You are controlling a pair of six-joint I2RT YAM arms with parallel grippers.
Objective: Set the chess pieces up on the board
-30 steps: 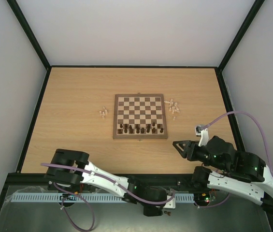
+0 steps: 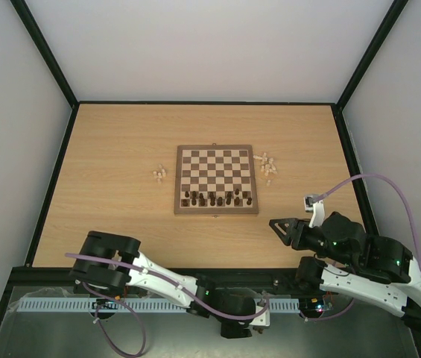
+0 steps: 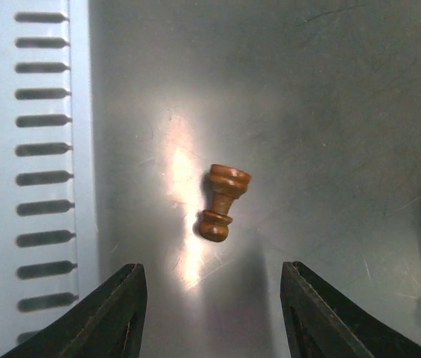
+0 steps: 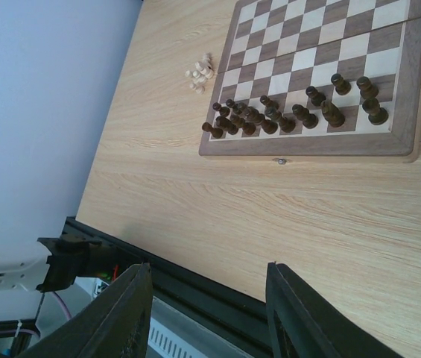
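A brown chess piece [image 3: 221, 203], seemingly a pawn, lies on its side on the grey floor beyond the table's front edge. My left gripper hangs just short of it, fingers open and empty. My right gripper is open and empty over the table's front right, facing the chessboard [image 2: 215, 174]. Dark pieces [image 4: 331, 113] stand in the rows along the board's near side. White pieces lie in loose groups left [image 2: 159, 174] and right [image 2: 267, 165] of the board.
The wooden table [image 2: 121, 186] is clear around these groups. A dark frame runs along its edges, and a pale slotted rail [image 3: 39, 156] crosses the floor beside the fallen piece. Walls bound the sides and back.
The left arm's end has shifted very slightly near the fallen piece, and the right arm has moved slightly right over the last second. The board looks the same.
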